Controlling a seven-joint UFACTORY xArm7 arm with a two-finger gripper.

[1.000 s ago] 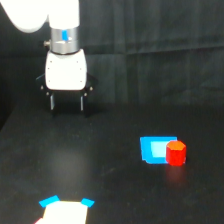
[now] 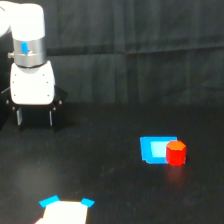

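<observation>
My gripper [image 2: 35,122] hangs at the upper left of the camera view, its two thin fingers [image 2: 51,118] spread wide apart. Only dark background shows between them. Far to its right, a small red block [image 2: 176,153] sits on the dark table, overlapping the lower right corner of a blue square [image 2: 146,157] with a pale centre. Whether the block rests on the square or just in front of it, I cannot tell.
At the bottom edge a pale piece [image 2: 65,213] is cut off by the frame, with blue strips [image 2: 49,201] at its corners and a bit of red at its left. A dark curtain [image 2: 140,50] hangs behind. The table's middle is bare.
My gripper has moved to the left and somewhat lower in the view, its fingers still apart. The red block, the blue square and the pale piece have stayed put.
</observation>
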